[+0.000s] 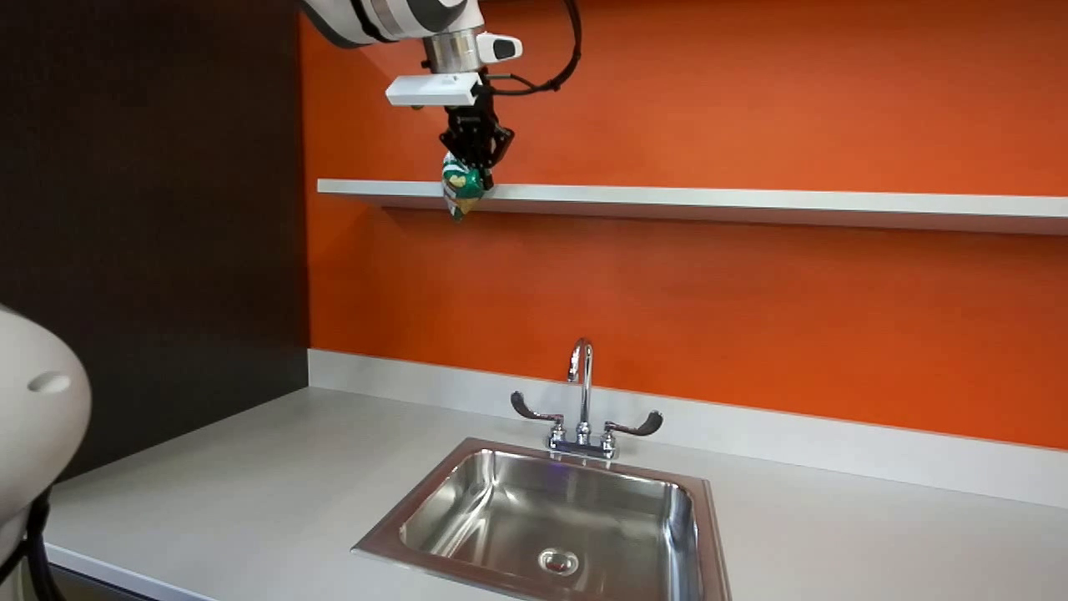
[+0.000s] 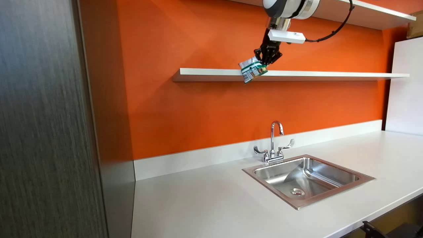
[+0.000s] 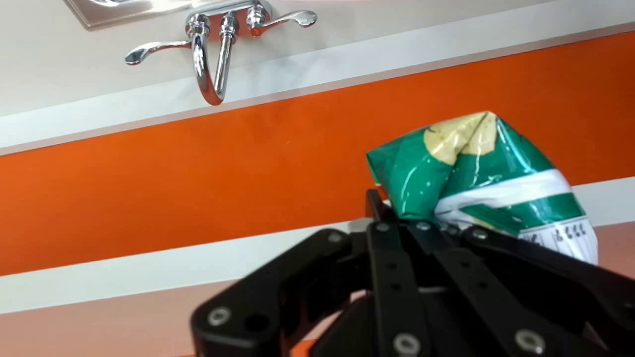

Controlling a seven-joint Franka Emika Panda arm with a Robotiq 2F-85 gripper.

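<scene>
A green and white snack bag with yellow chip pictures hangs pinched at its edge between my fingertips. My gripper is shut on it, and the fingers hide the pinched part. In the first exterior view the bag overlaps the front edge of the white shelf near its left end. From the second exterior side, the bag tilts out to the left below my gripper. Whether it touches the shelf I cannot tell.
The shelf top looks bare. Below stand a chrome faucet and a steel sink, empty, in a clear light counter. A dark cabinet panel closes off the left. Another shelf runs higher up.
</scene>
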